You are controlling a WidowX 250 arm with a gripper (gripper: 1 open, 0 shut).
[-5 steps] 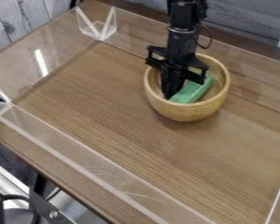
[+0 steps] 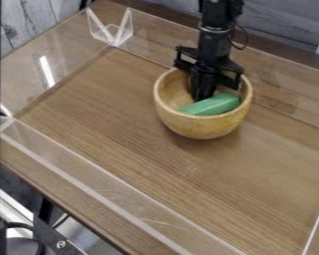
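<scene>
A round wooden bowl (image 2: 189, 122) sits in the upper middle of the wooden table, holding a green object (image 2: 207, 106), long and rounded. The black gripper (image 2: 198, 86) reaches down from the top into the back of the bowl. Its fingertips are hard to make out against the dark inside; whether anything is between them cannot be seen.
A clear plastic corner piece (image 2: 109, 30) stands at the back left. Clear strips run along the left edge, and dark hardware (image 2: 19, 244) is at the lower left. The front and left of the table (image 2: 175, 199) are otherwise bare.
The bowl has shifted left and the gripper slightly right over the last second. The green object now lies a little lower in the view, toward the bowl's front right.
</scene>
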